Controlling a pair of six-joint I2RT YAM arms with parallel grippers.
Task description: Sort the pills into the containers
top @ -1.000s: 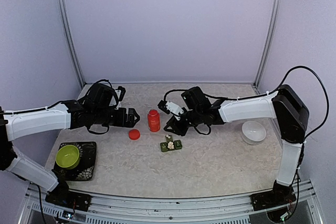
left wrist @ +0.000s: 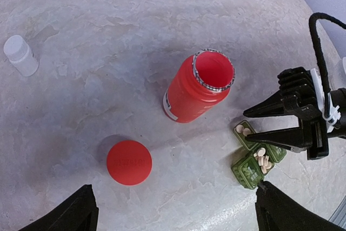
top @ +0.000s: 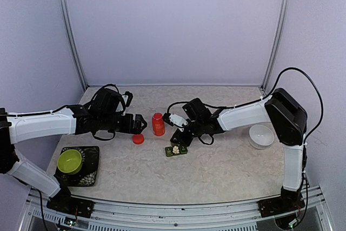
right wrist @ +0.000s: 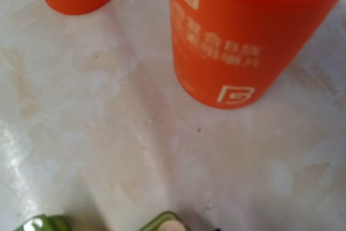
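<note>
A green pill box (top: 173,152) with several lidded compartments holds pale pills (left wrist: 261,158); the compartment nearest the red bottle (left wrist: 192,93) has pills too. The bottle stands uncapped, its red lid (left wrist: 128,162) lying to its left. My right gripper is open low over the pill box, fingers either side of the upper compartment, just right of the bottle. In the right wrist view only the box's edges show at the bottom. My left gripper (top: 138,124) hangs open above the red lid, nothing between its fingers.
A small white bottle (left wrist: 21,57) stands at the back left of the left wrist view. A black tray (top: 89,174) with a green bowl (top: 69,160) is at front left; a white bowl (top: 261,137) sits at right. The front middle of the table is clear.
My right arm has moved left and down onto the pill box. My left gripper has shifted slightly toward the right and down.
</note>
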